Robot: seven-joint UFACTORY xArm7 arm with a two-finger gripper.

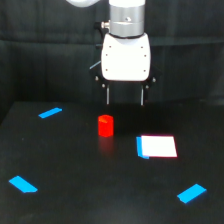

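The white robot gripper (125, 94) hangs in the upper middle, above the dark table, its two thin fingers apart with nothing visible between them. A small red object (105, 126) stands on the table below and a little left of the gripper. A white card with a pink edge (160, 147) lies to the right, with a blue piece (140, 146) showing at its left edge.
Blue strips lie at the back left (50, 113), front left (23, 184) and front right (192, 192). The dark table (100, 190) is clear in the front middle. A dark backdrop stands behind.
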